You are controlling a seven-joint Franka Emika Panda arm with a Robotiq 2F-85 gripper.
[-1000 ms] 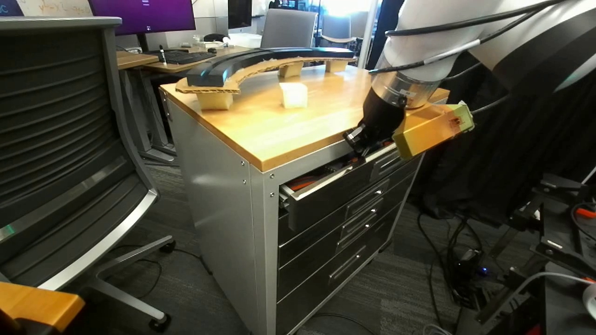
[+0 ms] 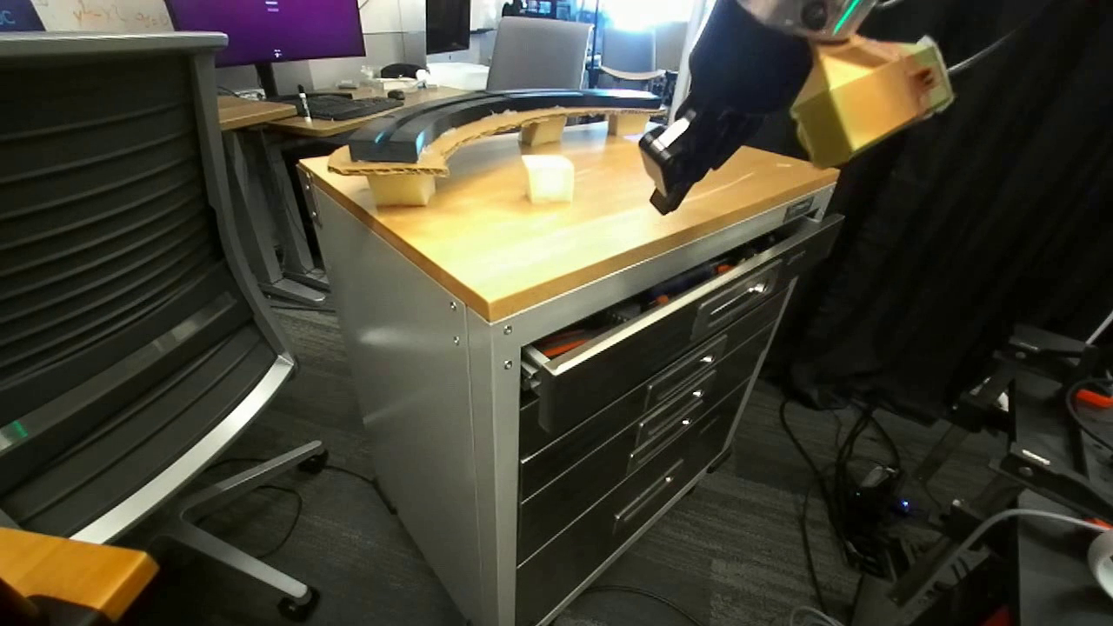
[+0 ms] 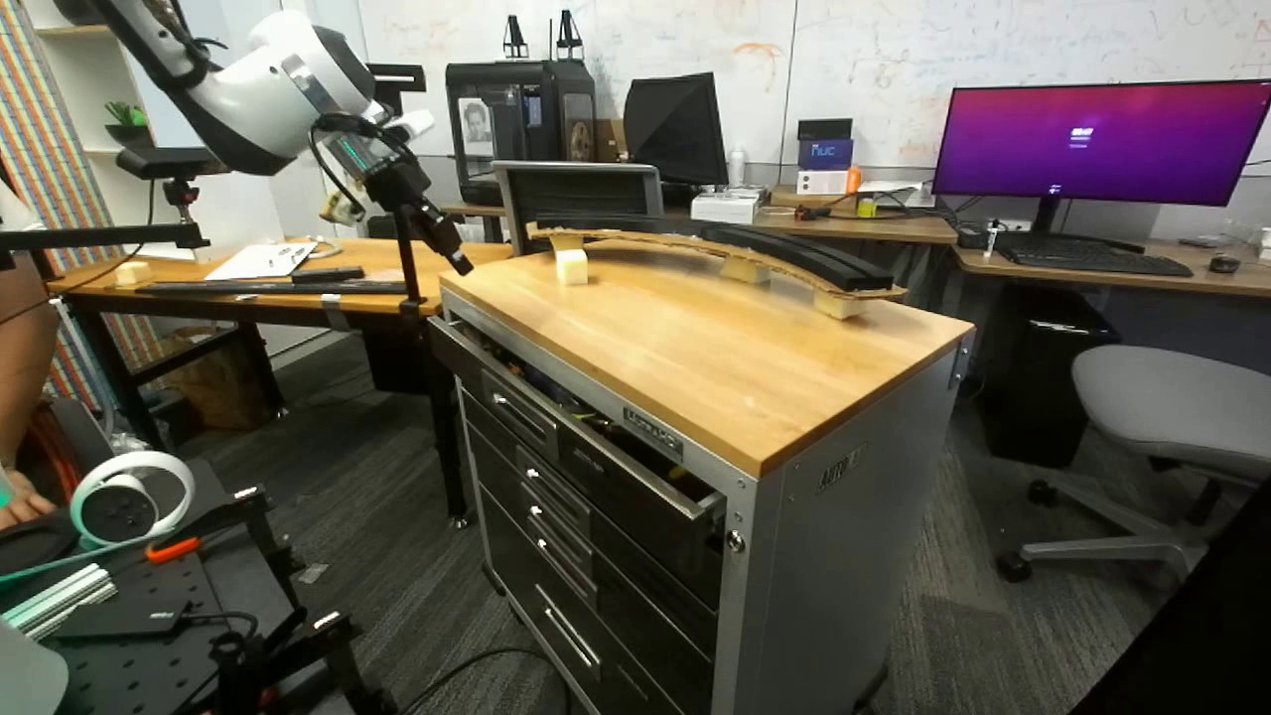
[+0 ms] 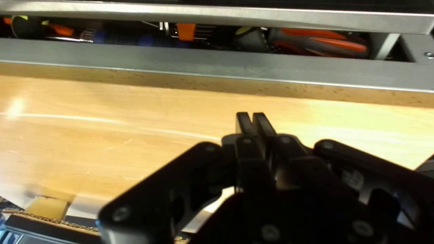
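My gripper hangs over the wooden cabinet top (image 4: 122,122), only slightly open. A narrow gap shows between its fingertips, with nothing in it. In exterior view 1 the gripper (image 2: 662,186) is above the right part of the top, clear of the drawer. The cabinet's top drawer (image 2: 668,339) stands partly pulled out. Inside it are a red-and-grey tool handle (image 4: 321,42), an orange piece (image 4: 185,32) and a blue tool (image 4: 122,38). Exterior view 2 shows the same drawer (image 3: 572,447) ajar across its width.
A curved black track (image 2: 501,103) on cardboard rests on pale blocks along the back of the top. One loose pale block (image 2: 549,178) sits nearer the middle. Bare wood lies in front. An office chair (image 2: 136,271) stands beside the cabinet.
The arm has risen from the drawer's opening, and the gripper is now higher, over the cabinet top. The drawer's opening looks the same.
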